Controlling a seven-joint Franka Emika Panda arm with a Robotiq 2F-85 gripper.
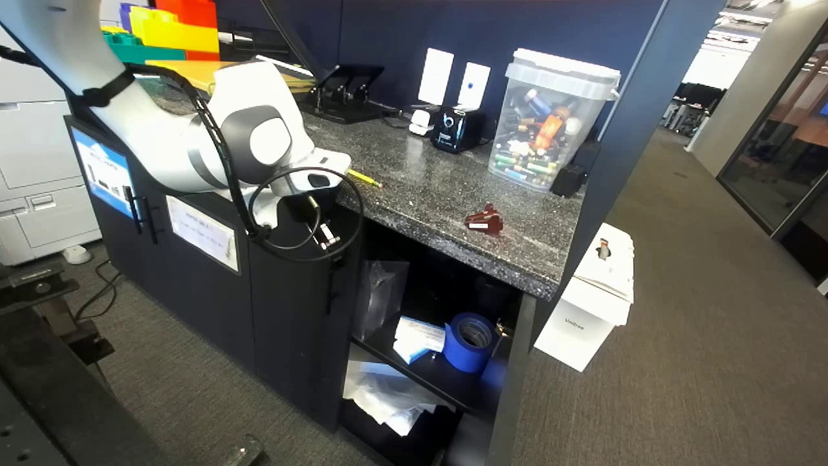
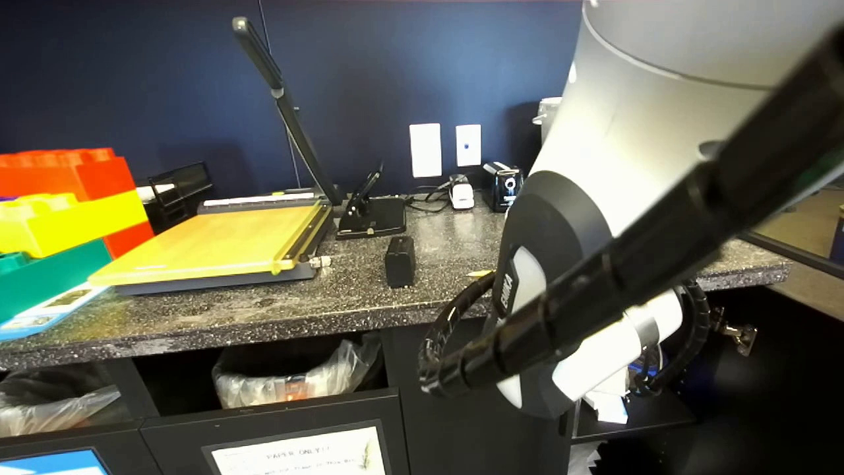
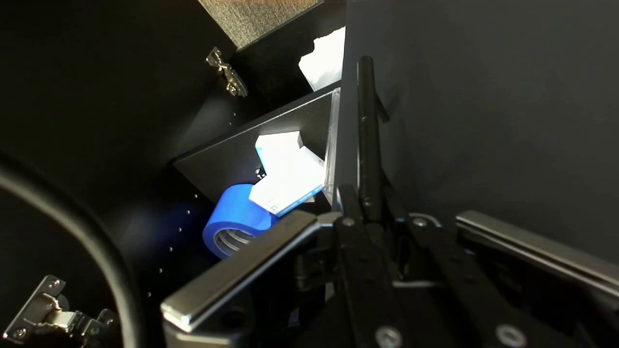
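In the wrist view my gripper is shut on the black bar handle of a dark cabinet door. The handle runs upward from between the fingertips. To the left of the door, the cabinet is open, exposing its shelf. Exterior view 1 has the white arm reaching down over the counter's front edge. The gripper's fingers are hidden there, and in exterior view 2 the arm covers them too.
On the shelf are blue tape and a white box. The counter carries a battery tub, a dark red staple remover, a yellow pencil and a paper cutter. A white box stands on the floor.
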